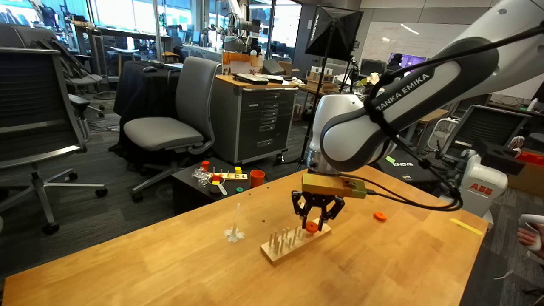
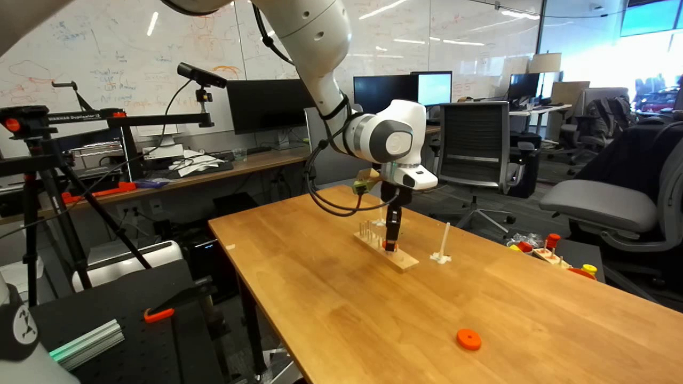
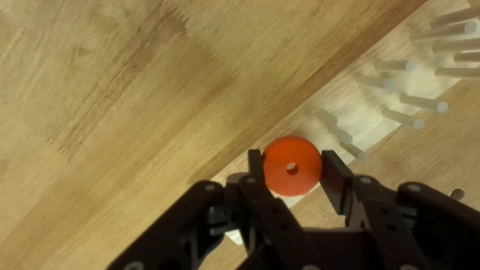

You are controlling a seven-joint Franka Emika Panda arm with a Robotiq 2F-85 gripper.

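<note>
An orange disc with a hole in its middle (image 3: pixel 300 180) is held between the two black fingertips of my gripper, which is shut on it. Below lies a pale wooden peg board (image 1: pixel 278 255), with several upright pegs (image 3: pixel 400 117) on the part away from the disc. The disc (image 1: pixel 311 227) is over the board's end with no pegs standing clear of it. Through the disc's hole, the wrist view does not clearly tell whether a peg is inside. A second orange disc (image 2: pixel 468 339) lies flat on the table, apart from the board.
A single upright rod (image 1: pixel 236 219) stands on a whitish base on the table, beside the board. A low black side table (image 1: pixel 186 196) at the far edge carries an orange cup (image 1: pixel 257 177) and small toys. Much of the wooden tabletop (image 2: pixel 320 294) is bare.
</note>
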